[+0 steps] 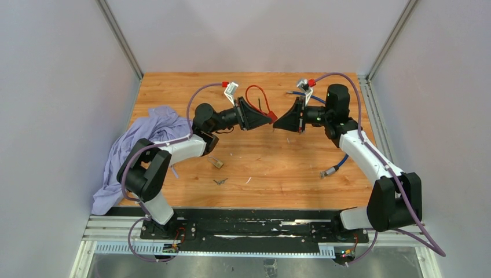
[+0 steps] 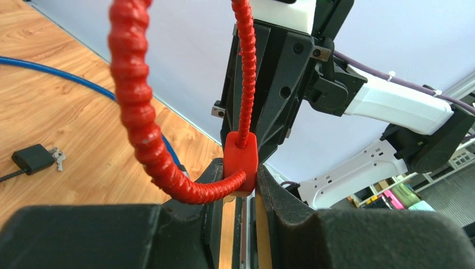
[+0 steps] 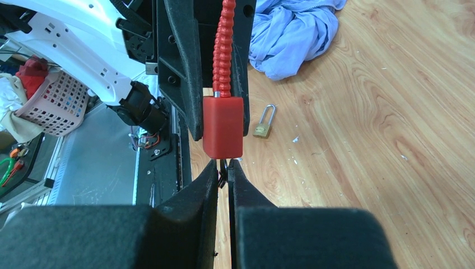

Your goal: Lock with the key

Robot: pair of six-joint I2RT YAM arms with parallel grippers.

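Note:
My left gripper is shut on a red cable lock (image 2: 238, 154), whose body sits between its fingertips with the ribbed red cable looping up. Facing it, my right gripper is shut on something small and dark, likely a key, at the lock body's lower face; how far it sits in the lock is hidden. In the top view the two grippers meet near the table's centre, above the surface.
On the wooden table (image 1: 266, 179) lie a brass padlock (image 3: 261, 129), loose keys (image 1: 220, 181), a black padlock (image 2: 33, 158), a blue cable (image 1: 341, 161) and a lilac cloth (image 1: 116, 168). The front middle is mostly clear.

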